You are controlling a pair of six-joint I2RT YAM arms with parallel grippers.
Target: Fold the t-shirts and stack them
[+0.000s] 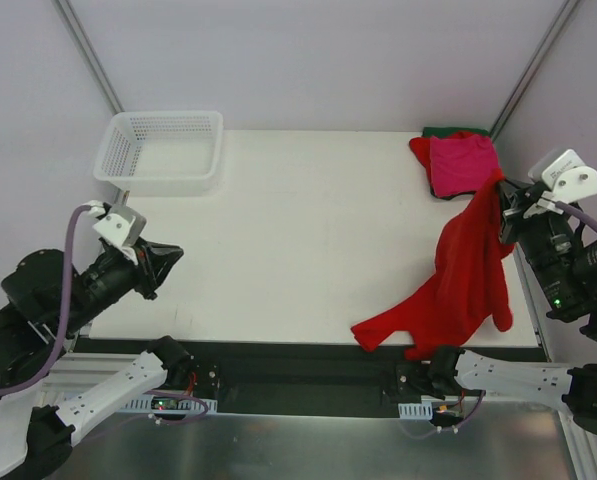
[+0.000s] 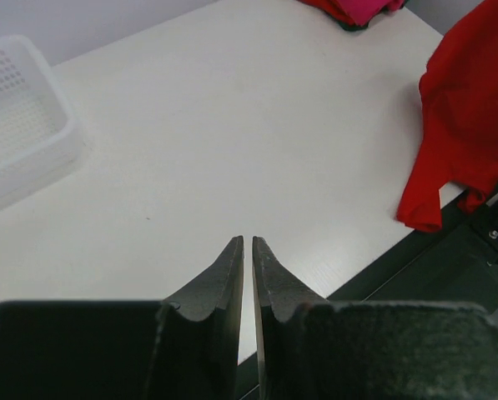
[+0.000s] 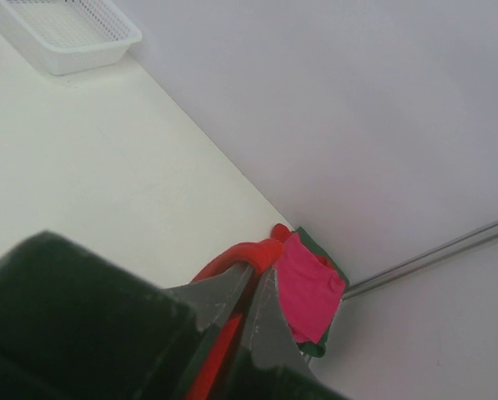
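A red t-shirt (image 1: 463, 275) hangs from my right gripper (image 1: 508, 188), which is shut on its upper end at the table's right side. Its lower part drapes toward the front edge, and a sleeve-like end reaches left. In the right wrist view red cloth (image 3: 240, 257) passes between the fingertips. My left gripper is shut with nothing between its fingertips, over the left of the table. Folded shirts lie stacked at the back right corner, a pink shirt (image 1: 462, 165) on top, with red and green cloth (image 1: 441, 131) showing around it.
A white perforated basket (image 1: 160, 187), seen empty, stands at the back left. The middle of the white table (image 1: 298, 230) is bare. Walls close in the back and sides, and a dark gap (image 1: 303, 380) lies beyond the front edge.
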